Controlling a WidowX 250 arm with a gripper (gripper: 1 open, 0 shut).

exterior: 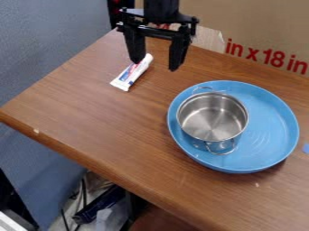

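Note:
The black gripper (156,57) hangs over the back of the wooden table, open, with its two fingers spread wide and nothing held between them. Below and left of it a white tube with red and blue print (130,74) lies on the wood. On the right, a steel pot (212,117) stands in a blue plate (268,135), apart from the gripper.
A cardboard box with red lettering (266,36) stands behind the table. The table (108,126) is bare at the left and front. Cables and other items lie below its front left edge.

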